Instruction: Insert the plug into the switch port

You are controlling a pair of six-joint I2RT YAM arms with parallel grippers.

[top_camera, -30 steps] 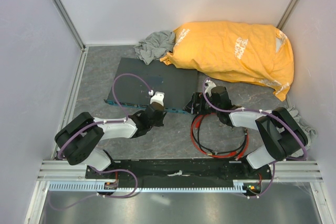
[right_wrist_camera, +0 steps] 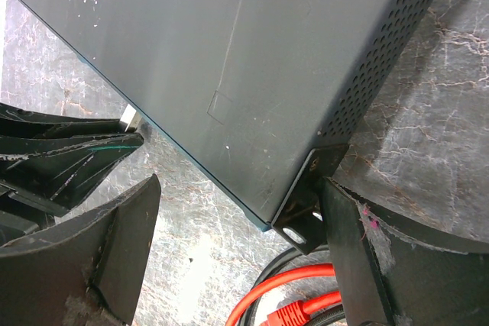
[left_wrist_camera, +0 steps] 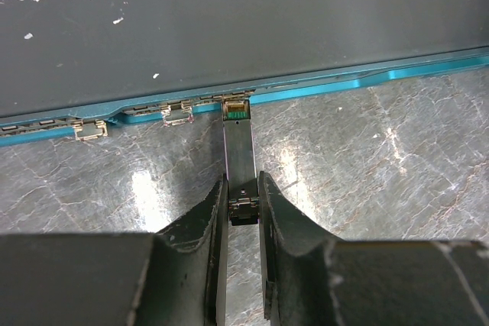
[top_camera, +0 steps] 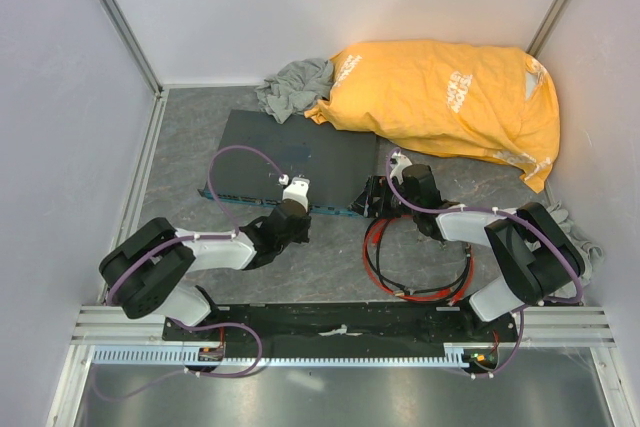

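Note:
The dark switch (top_camera: 330, 159) lies flat, its blue port edge (left_wrist_camera: 336, 87) facing the front. In the left wrist view a slim metal plug (left_wrist_camera: 241, 150) points at that edge, its green-contact end right at the row of ports; whether it has entered a port cannot be told. My left gripper is shut on the plug's rear end. At the switch's right front corner, my right gripper stands open, with a finger (right_wrist_camera: 348, 219) against or very near the black mounting bracket (right_wrist_camera: 309, 204).
Red and black cables (top_camera: 420, 292) lie coiled on the floor below the right gripper. Behind the switch are a grey cloth (top_camera: 295, 89) and an orange cloth (top_camera: 450, 97). Metal port latches (left_wrist_camera: 177, 114) stick out left of the plug.
My left gripper has shifted slightly to the left along the switch's front edge. The right arm and the switch look still.

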